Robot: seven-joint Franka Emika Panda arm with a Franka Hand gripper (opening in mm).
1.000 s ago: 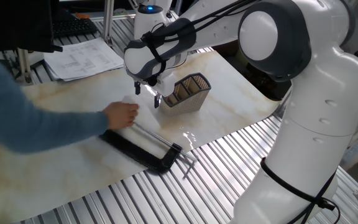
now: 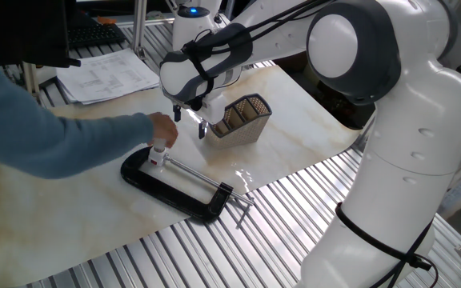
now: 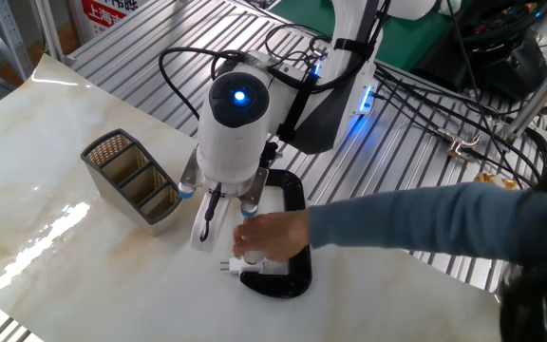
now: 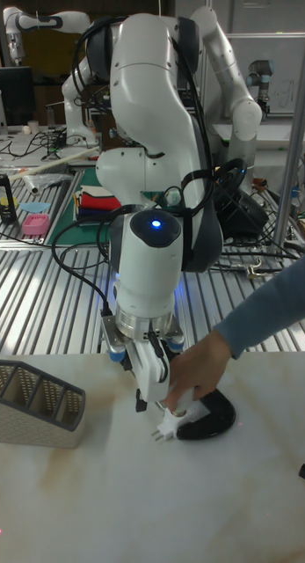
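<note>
My gripper point(image 2: 189, 122) hangs above the table, its fingers point(image 2: 202, 129) spread apart and nothing visible between them. Below it lies a black C-clamp point(image 2: 162, 190) with a silver screw rod. A white plug-like piece point(image 3: 244, 267) sits at one end of the clamp, its metal prongs pointing outward. Fingers of a person's hand point(image 3: 272, 236) reach down onto or just over this piece, partly hiding it. Beside the gripper, without visible contact, stands a beige woven organizer point(image 2: 238, 132) with several compartments, which look empty.
A person's blue-sleeved arm point(image 2: 62, 144) crosses the workspace close to my gripper. Papers point(image 2: 106, 76) lie at the table's back in exterior view 1. The marbled sheet point(image 3: 387, 294) is bare in front of the clamp, and ribbed metal point(image 2: 286, 208) borders it.
The person's hand has shifted slightly back at the clamp's end, and the white piece there has come into view. My arm, the clamp and the organizer look unmoved.
</note>
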